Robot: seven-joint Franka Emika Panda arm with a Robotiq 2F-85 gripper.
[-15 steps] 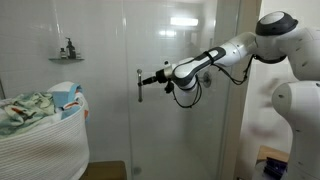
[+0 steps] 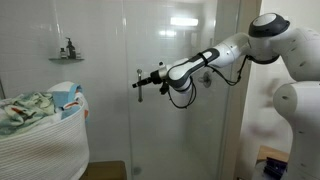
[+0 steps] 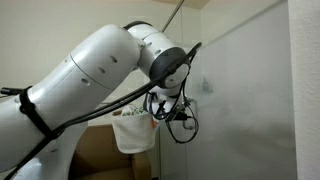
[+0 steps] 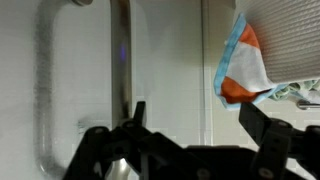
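A vertical metal handle is mounted on a clear glass shower door. My gripper is at the handle's height and right beside it. In the wrist view my gripper stands open, its two dark fingers wide apart with nothing held between them. There the handle runs upright just left of the left finger, not between the two. Whether that finger touches it, I cannot tell.
A white woven basket with towels stands at the left. A corner shelf holds bottles. Below the door's left side is a brown box or bench.
Over the last second my gripper has shifted slightly left and down at the handle. The door and the basket look unmoved.
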